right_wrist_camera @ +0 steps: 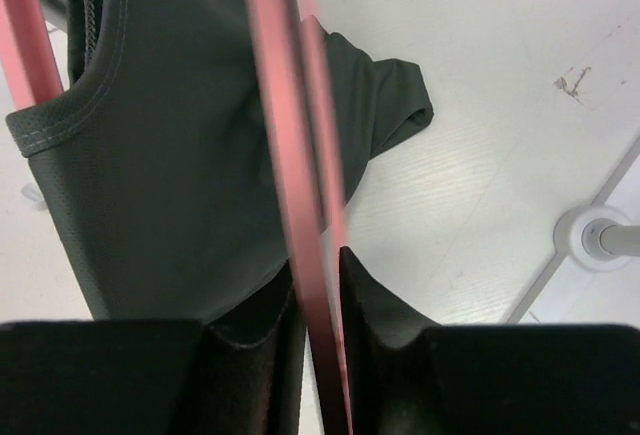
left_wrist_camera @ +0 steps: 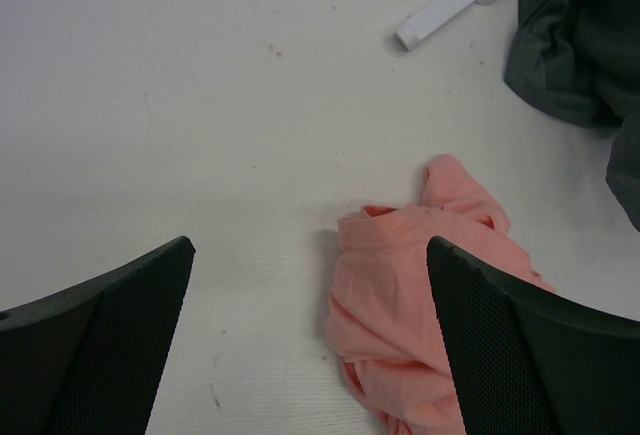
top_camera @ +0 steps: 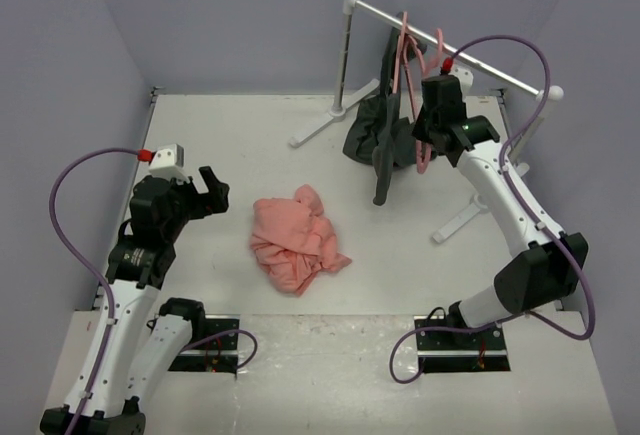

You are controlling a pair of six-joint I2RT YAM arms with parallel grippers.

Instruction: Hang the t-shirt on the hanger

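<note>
A crumpled pink t-shirt (top_camera: 294,238) lies on the white table; the left wrist view shows part of the pink t-shirt (left_wrist_camera: 395,280) beyond the fingers. My left gripper (top_camera: 215,191) hovers to its left, open and empty. On the rack hangs a bare pink hanger (top_camera: 439,45), turned at an angle. My right gripper (top_camera: 424,135) is shut on this hanger, whose pink bar (right_wrist_camera: 300,195) runs between the dark fingers in the right wrist view. My right arm partly covers the hanger from above.
A white clothes rail (top_camera: 375,12) crosses the back right, its feet on the table. Beside the bare hanger, a dark green garment (top_camera: 384,140) hangs on another pink hanger. Open table lies between the rack and the left arm.
</note>
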